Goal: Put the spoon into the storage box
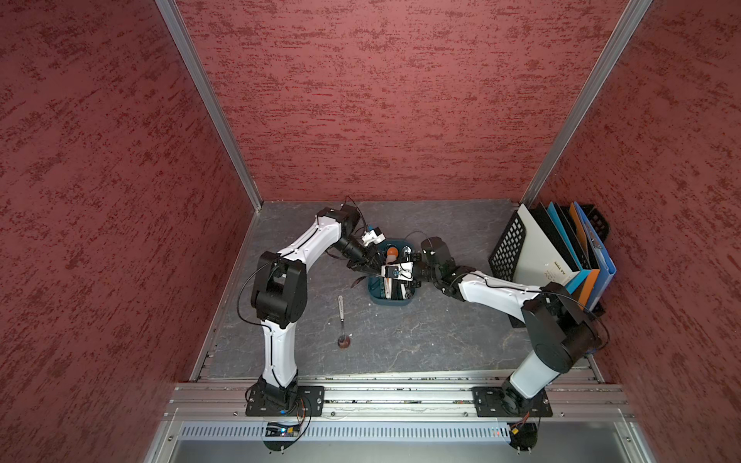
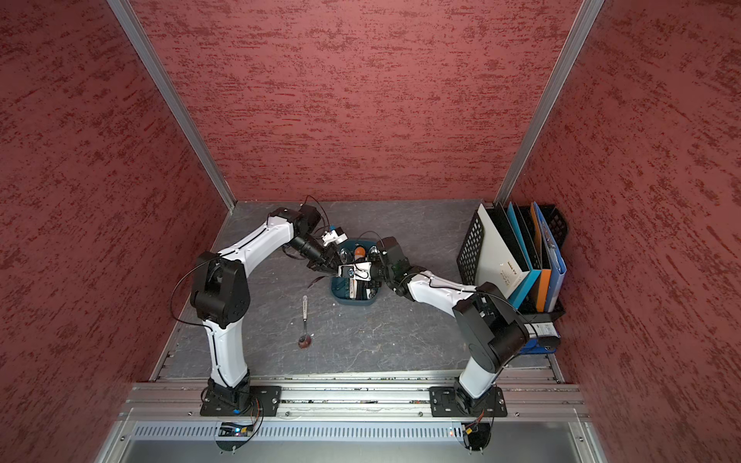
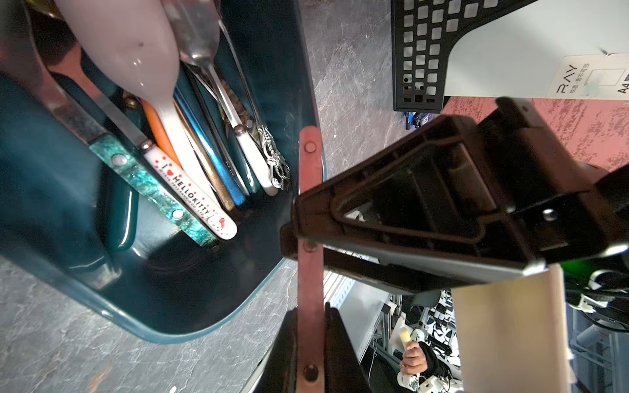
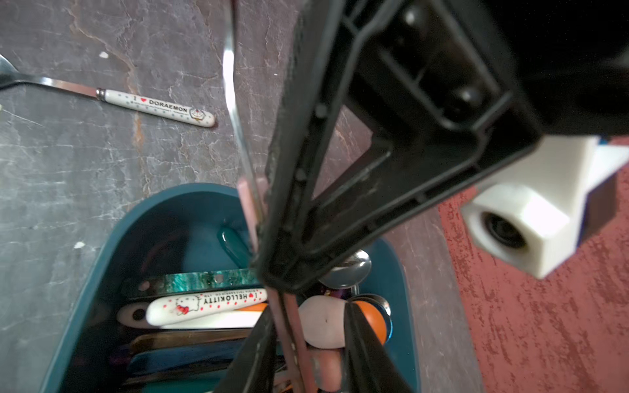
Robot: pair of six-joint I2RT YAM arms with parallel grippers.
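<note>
A pink-handled utensil (image 3: 310,288) with rivets stands between my grippers over the blue-green storage box (image 3: 157,336). My left gripper is shut on its handle; the thin metal part (image 4: 229,78) runs out on the far side of the left finger, its end cut off in the right wrist view. My right gripper is part open around the lower handle, which lies nearer one finger (image 4: 252,357). On the table left of the box lies a spoon (image 1: 342,324) with a white printed handle. Both grippers largely cover the box in the top views.
Inside the box lie several utensils, among them a Hello Kitty handle (image 4: 206,306) and an orange piece (image 4: 373,321). A black rack of folders (image 1: 505,247) stands at the right. Table left and front of the box is mostly free.
</note>
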